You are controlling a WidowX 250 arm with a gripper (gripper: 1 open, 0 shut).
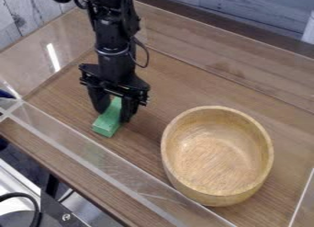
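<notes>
My black arm comes down from the top, its gripper [113, 100] low over a green rectangular block [106, 122] lying on the wooden surface. The block's upper end is partly hidden under the gripper. Whether the fingers are open or closed on the block is unclear.
A wide tan bowl [215, 153] sits at the right. Clear plastic edging runs diagonally along the lower left. The wooden surface [227, 61] behind the bowl is clear.
</notes>
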